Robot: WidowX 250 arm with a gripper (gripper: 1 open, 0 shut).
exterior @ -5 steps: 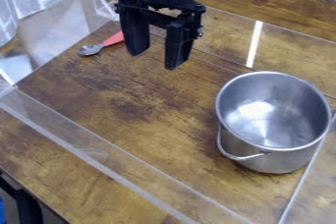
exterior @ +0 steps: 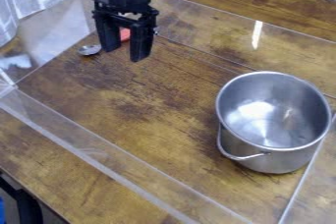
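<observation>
The black gripper (exterior: 125,41) is over the back left of the wooden surface, its two fingers apart and pointing down. Behind it and partly hidden lies a utensil with a silver head (exterior: 89,50) and a red part (exterior: 128,34). Nothing is between the fingers. A steel pot (exterior: 272,115) stands at the right.
The wooden surface (exterior: 132,130) is bare across the middle and front. Clear plastic walls run along the left and front edges. A crumpled light item (exterior: 16,61) lies at the far left.
The gripper has moved up and left in the view, away from the pot toward the utensil, and looks smaller. The pot and utensil appear in the same places.
</observation>
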